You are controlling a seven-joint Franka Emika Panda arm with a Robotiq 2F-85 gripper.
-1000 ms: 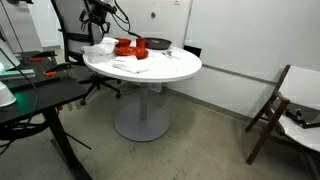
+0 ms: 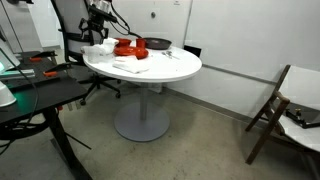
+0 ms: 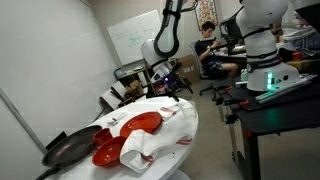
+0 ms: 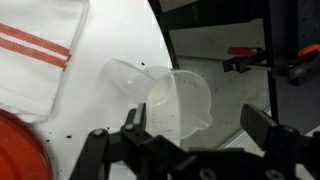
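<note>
A clear, whitish plastic container (image 4: 165, 95) stands by the edge of the round white table (image 2: 185, 65), overlapping the rim in the wrist view. Above it, my gripper has its dark fingers spread to either side, open as far as shows. I see no contact between them and the container. From the second exterior view the gripper (image 3: 172, 84) hangs over the table's far right part. A white cloth with red stripes (image 4: 35, 50) lies to the left of the container, and part of a red plate (image 4: 20, 155) shows below the cloth.
A red bowl and cup (image 3: 110, 153), a dark pan (image 3: 72, 148) and a second white cloth (image 3: 150, 148) share the tabletop. A black bench (image 3: 285, 115) carries the arm, with a gap between it and the table. A wooden chair (image 2: 285, 115) stands off to the right.
My gripper has come down a little toward the table and the whitish things there. The objects on the table look unmoved.
</note>
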